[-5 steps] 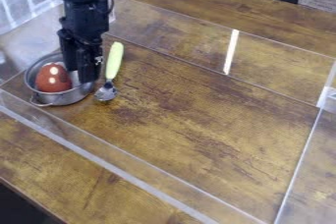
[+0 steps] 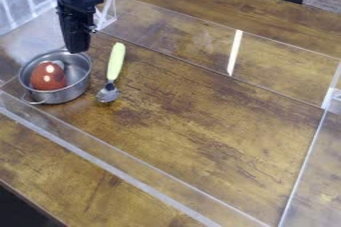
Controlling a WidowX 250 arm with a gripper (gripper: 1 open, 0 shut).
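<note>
A steel pot (image 2: pixel 75 84) stands at the left of the wooden table, holding a red round object (image 2: pixel 48 75) with pale spots. Right of the pot lies a spoon with a pale yellow-green handle (image 2: pixel 116 64) and a metal bowl end. My dark gripper (image 2: pixel 83 44) hangs above and behind the pot, clear of the red object; whether it is open or shut is hard to make out.
Clear plastic panels edge the table (image 2: pixel 220 141) on several sides. The middle and right of the wooden surface are clear apart from a thin white strip toward the back.
My gripper has risen from down at the pot and moved back, uncovering the pot's right side; the red object remains in the pot. The spoon has stayed in place.
</note>
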